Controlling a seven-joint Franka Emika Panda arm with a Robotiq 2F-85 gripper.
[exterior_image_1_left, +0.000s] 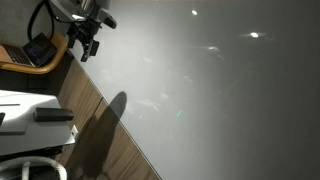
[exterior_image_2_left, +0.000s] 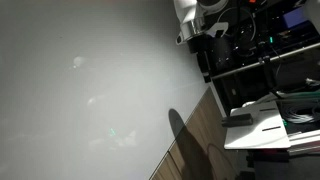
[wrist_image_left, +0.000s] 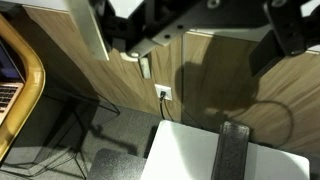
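Observation:
A long black block-like object (wrist_image_left: 232, 150) lies on the white tabletop (wrist_image_left: 180, 155) in the wrist view; what it is exactly I cannot tell. The same dark object (exterior_image_1_left: 53, 115) shows near the table's edge in exterior view 1, and in exterior view 2 as a dark bar (exterior_image_2_left: 237, 120). My gripper is held above and away from it, its fingers spread wide apart. Nothing shows between them. Exterior view 1 has the gripper (exterior_image_1_left: 78, 50) in front of the large grey-white board, clear of the table.
Behind the table stands the board (exterior_image_1_left: 200, 90), above a wood-panelled strip (exterior_image_1_left: 100, 130). A power outlet (wrist_image_left: 163, 92) with a plugged cable is on the panelling. An orange-edged chair or seat (exterior_image_1_left: 40, 68) with a laptop (exterior_image_1_left: 40, 48) stands to one side.

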